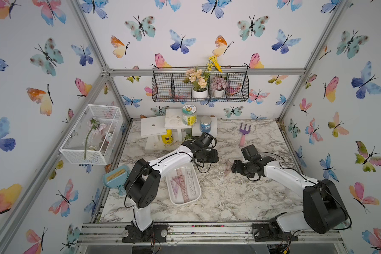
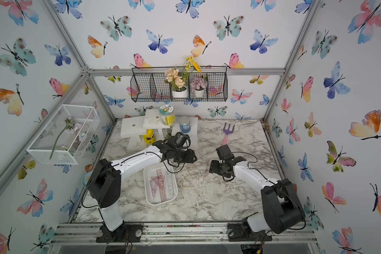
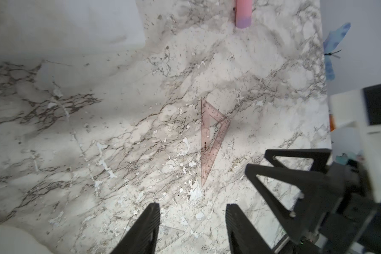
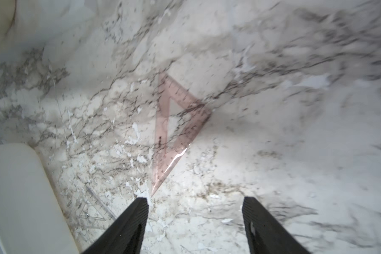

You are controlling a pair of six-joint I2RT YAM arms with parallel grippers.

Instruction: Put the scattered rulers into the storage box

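Note:
A pink triangular ruler (image 4: 184, 139) lies flat on the marble table, in front of both grippers in the wrist views. A clear triangle ruler (image 3: 171, 234) shows faintly on the table near my left gripper, whose fingers stand part open and empty above the surface. Also open and empty, my right gripper hovers to the right of the pink triangle. In the top left view, the white storage box (image 1: 172, 199) holds a pink straight ruler (image 1: 182, 186), a clear straight ruler (image 1: 190, 182) and a purplish triangle (image 1: 174, 185). The left arm reaches over its far end.
A purple-pink garden fork (image 1: 243, 134) lies at the back right. White stands (image 1: 153, 127) with cans (image 1: 189, 115) occupy the back left, and a blue dustpan (image 1: 116, 178) rests at the left edge. The front right of the table is clear.

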